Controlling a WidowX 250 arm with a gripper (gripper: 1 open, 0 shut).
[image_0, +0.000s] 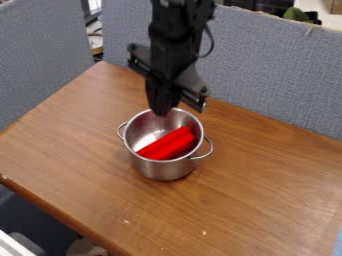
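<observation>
A steel pot (150, 170) with two side handles stands on the wooden table (267, 190). A red cylindrical object (167, 144) lies inside it, toward the front and right. The black gripper (166, 103) hangs over the back rim of the pot, above the red object; whether its fingers are open or shut is hard to tell against the dark body.
Grey padded partitions (267, 78) border the table at the back and left. The table is clear to the left and right of the pot. Its front left edge drops to a dark floor with some items.
</observation>
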